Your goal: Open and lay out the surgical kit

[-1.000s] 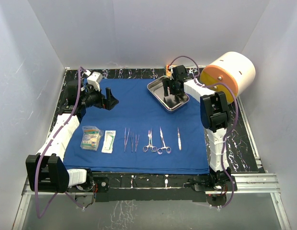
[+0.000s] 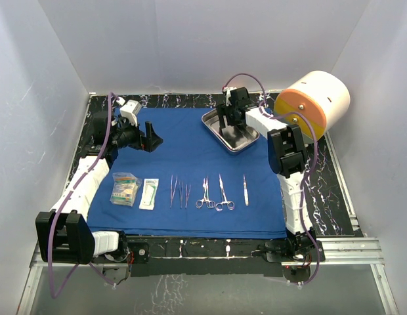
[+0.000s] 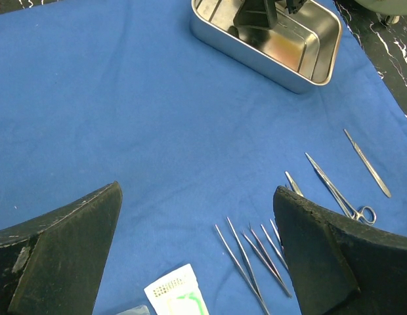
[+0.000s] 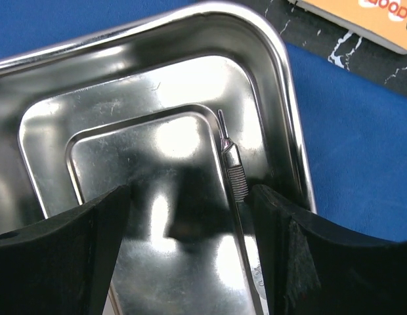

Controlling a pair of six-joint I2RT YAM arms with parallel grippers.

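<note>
A slim metal instrument (image 4: 234,172) with a ribbed grip lies along the inner wall of the steel tray (image 4: 151,26). Over it, my right gripper stands open; the instrument shows between its fingers, close to the right one. Spaced out on the blue cloth are tweezers (image 2: 172,191), scissors-like tools (image 2: 224,195) and a scalpel-like tool (image 2: 245,190). A white packet (image 2: 149,194) and a clear bag of packets (image 2: 125,189) lie left of them. My left gripper (image 2: 151,136) hangs open above the cloth, nothing between its fingers.
A large cream cylinder with an orange end (image 2: 300,111) stands right of the tray. Something orange with red letters on it is near the tray's corner. The cloth's back left and middle area is free. Walls enclose the table.
My right gripper has shifted left over the tray, bit by bit. The left arm and the laid-out instruments are where they were.
</note>
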